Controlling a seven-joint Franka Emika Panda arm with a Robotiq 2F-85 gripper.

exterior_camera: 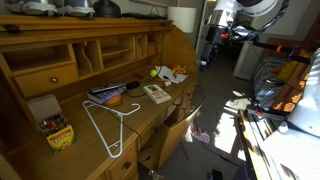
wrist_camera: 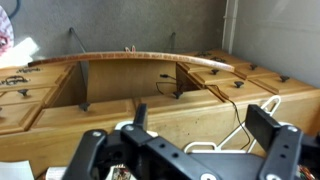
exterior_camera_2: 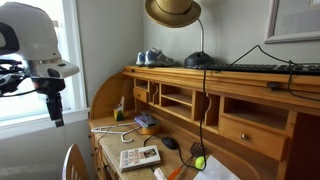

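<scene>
My gripper is open, its two dark fingers spread with nothing between them. In exterior view 1 the gripper [exterior_camera: 207, 56] hangs at the upper right, apart from the desk; in exterior view 2 its dark tips are at the left, by the window. A white clothes hanger [exterior_camera: 120, 122] lies on the wooden desktop [exterior_camera: 85, 150], and the same hanger [wrist_camera: 235, 135] shows at the right of the wrist view. One drawer [exterior_camera: 177, 130] stands pulled out at the front of the desk. Its inside is mostly hidden in exterior view 1.
A crayon box [exterior_camera: 57, 131] stands at the desk's left end. Near the desktop's front edge lies a white-covered book [exterior_camera: 157, 93], and farther back a dark mouse [exterior_camera: 133, 85] and an orange item [exterior_camera: 166, 74]. The raised shelf [exterior_camera: 70, 35] bounds the desktop's rear. Open floor lies before the desk.
</scene>
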